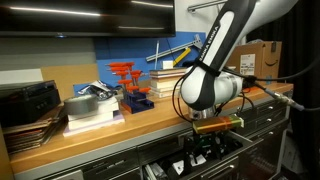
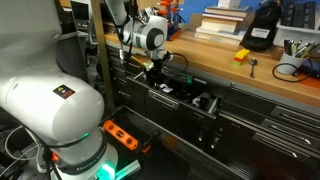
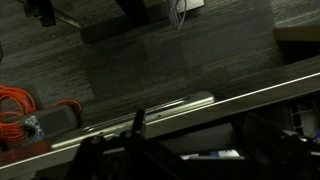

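Observation:
My gripper stands open in the wrist view, with no object seen between its dark fingers. Below it runs the metal front edge of a drawer (image 3: pixel 270 97), with a silver handle-like strip (image 3: pixel 180 106) along it. Exterior view 1 has the pulled-out drawer (image 1: pixel 232 154) under the counter, and the gripper (image 1: pixel 203 150) hangs over it, dark against dark. From the other side, the gripper (image 2: pixel 152 72) is small beside the cabinet. Whether it touches the drawer cannot be told.
Books (image 1: pixel 166 82), a blue rack (image 1: pixel 124 72) of red-handled tools and a round grey object occupy the wooden counter (image 1: pixel 60 148). Small light items (image 2: pixel 203 102) lie in an open drawer. An orange cable (image 3: pixel 12 104) lies on the floor, which is otherwise largely bare near the drawer.

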